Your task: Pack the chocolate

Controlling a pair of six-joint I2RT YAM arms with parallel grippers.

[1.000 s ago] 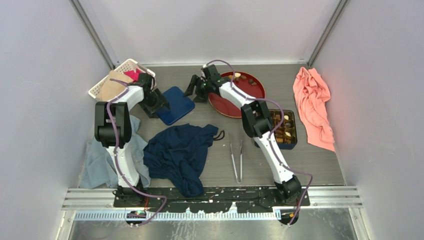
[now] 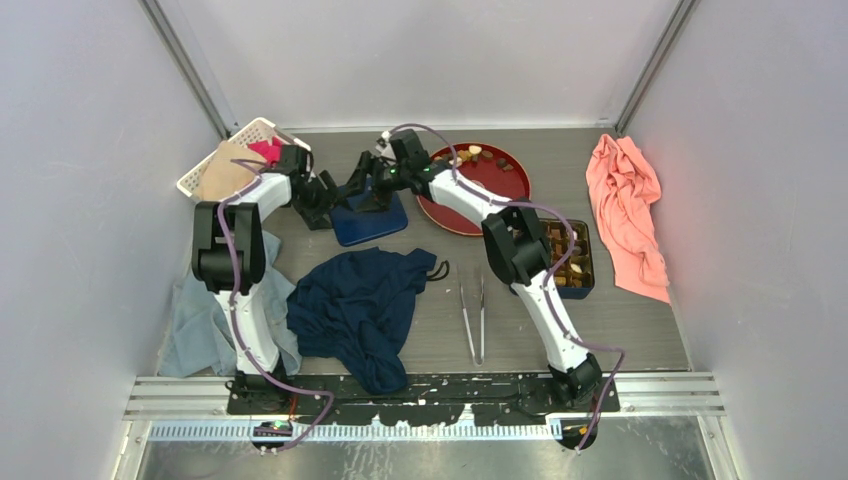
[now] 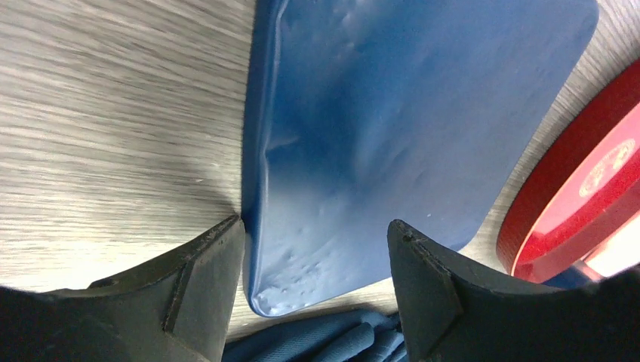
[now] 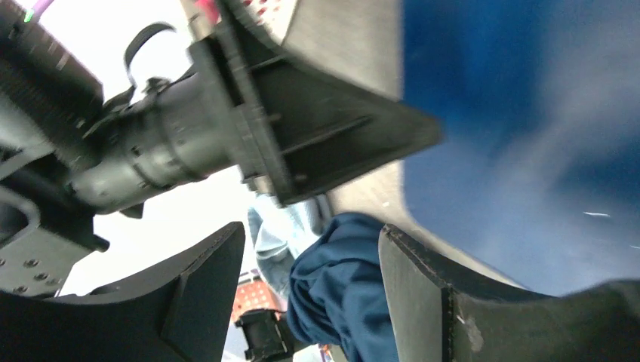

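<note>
A flat blue rectangular lid (image 2: 360,225) (image 3: 385,128) (image 4: 521,181) lies on the table between both grippers. My left gripper (image 2: 325,205) is open, its left finger against the lid's edge. My right gripper (image 2: 370,190) reaches over the lid from the right; its fingers stand apart with nothing visible between them. The chocolate box (image 2: 570,285) sits right, partly under the right arm, its compartments holding chocolates. A red round tray (image 2: 450,210) (image 3: 532,234) with some chocolates at its back lies behind the right arm.
A white basket (image 2: 250,135) is at back left. A navy cloth (image 2: 350,310), light-blue cloth (image 2: 190,330) and salmon cloth (image 2: 625,210) lie around. Metal tongs (image 2: 482,320) lie front centre. Walls bound the sides and back.
My right gripper has moved left over the lid. The lid has shifted slightly right, and my left gripper has moved slightly with it.
</note>
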